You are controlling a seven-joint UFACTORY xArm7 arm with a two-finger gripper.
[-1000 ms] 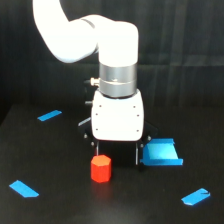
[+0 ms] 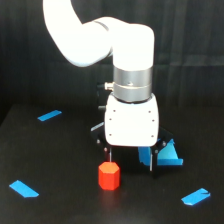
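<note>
A red block (image 2: 109,176), shaped like a short prism, rests on the dark table in front of the gripper's left finger. My gripper (image 2: 131,162) points down with its two thin dark fingers spread apart, and I see nothing between them. The left finger meets the block's upper edge in the picture; whether they touch, I cannot tell. The block is to the left of the gap between the fingers. Behind the right finger lies a blue, flat dish-like object (image 2: 170,156), its left part hidden by the gripper.
Blue tape strips mark the table at the far left (image 2: 49,115), the near left (image 2: 23,188) and the near right (image 2: 196,197). The dark table is otherwise bare between them, and a black curtain hangs behind.
My gripper has moved right and lower in the picture. The red block has shifted slightly right and nearer the camera. The gripper now covers part of the blue object, which has not visibly moved.
</note>
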